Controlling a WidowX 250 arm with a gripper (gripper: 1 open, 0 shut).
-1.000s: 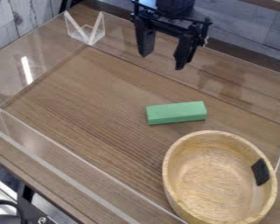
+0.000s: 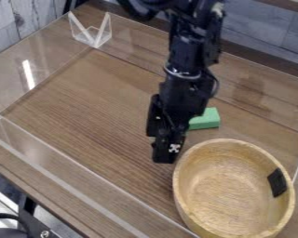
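Observation:
My black arm reaches down from the top centre, and its gripper [image 2: 168,139] stands open low over the wooden table. It is in front of the green block [image 2: 204,119] and hides that block's left part. Whether the block lies between the fingers cannot be told from this view.
A round tan bowl [image 2: 233,219] fills the lower right, just beside the gripper, with a black patch on its right rim. A clear plastic object [image 2: 92,28] sits at the upper left. The table's left and middle [image 2: 77,112] are bare.
The arm has come down from the top of the view toward the front, with its gripper now low by the green block and the bowl. The block is now partly hidden.

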